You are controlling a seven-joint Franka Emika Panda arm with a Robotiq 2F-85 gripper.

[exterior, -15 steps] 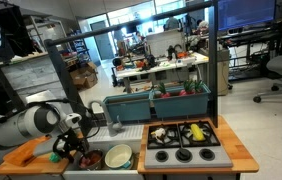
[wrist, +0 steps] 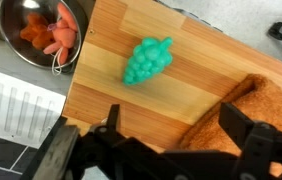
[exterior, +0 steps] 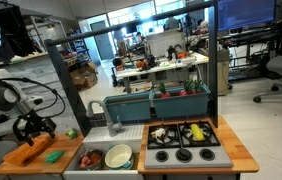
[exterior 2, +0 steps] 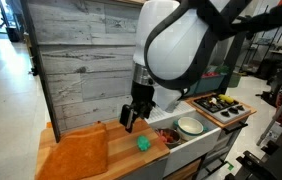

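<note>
A green bunch of toy grapes (wrist: 149, 60) lies on the wooden counter (wrist: 111, 100) between a metal bowl and an orange towel. My gripper is above the counter with its fingers apart and nothing between them; in the wrist view the grapes lie beyond its fingertips. In exterior view 2 the gripper (exterior 2: 129, 118) hangs just left of the grapes (exterior 2: 145, 143), near the orange towel (exterior 2: 78, 152). The grapes (exterior: 54, 156) also show in exterior view 1, below and right of the arm.
A metal bowl (wrist: 36, 48) holding red and orange toys stands beside a white drying rack (wrist: 16, 100). In exterior view 1, a pale pot (exterior: 119, 157) is in the sink area, with a stove (exterior: 184, 155) to the right. A faucet (exterior: 112, 122) rises behind the sink.
The arm has swung left in exterior view 1, away from the sink and bowl and over toward the orange towel. The green grapes now show clear of the gripper on the counter.
</note>
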